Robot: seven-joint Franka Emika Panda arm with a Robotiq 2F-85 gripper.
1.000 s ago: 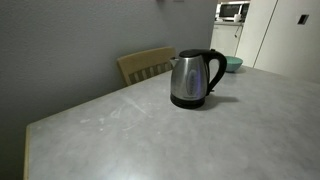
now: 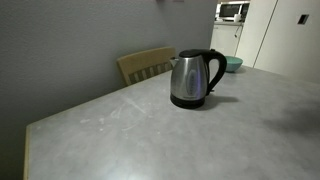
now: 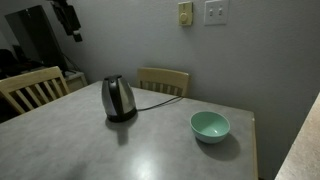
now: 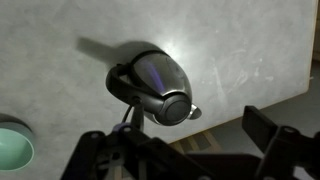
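Note:
A silver kettle (image 2: 190, 80) with a black lid, base and handle stands upright on the grey table. In exterior view 2 the kettle (image 3: 118, 98) is left of the middle, with a dark cord running behind it. From above, the wrist view shows the kettle (image 4: 160, 75) with its lid toward the gripper. My gripper is open, its dark fingers wide apart and nothing held between them. It hangs over the kettle side of the table, not visibly touching it. A dark part of the arm (image 3: 68, 17) appears at upper left of exterior view 2.
A mint-green bowl (image 3: 210, 126) sits on the table, well apart from the kettle. Wooden chairs (image 3: 162, 82) stand at the table's edges, one behind the kettle near the wall. Much of the grey tabletop (image 2: 120, 140) is bare.
A soft shadow has come onto the table at the right edge of exterior view 1. The kettle, bowl and chair have not moved.

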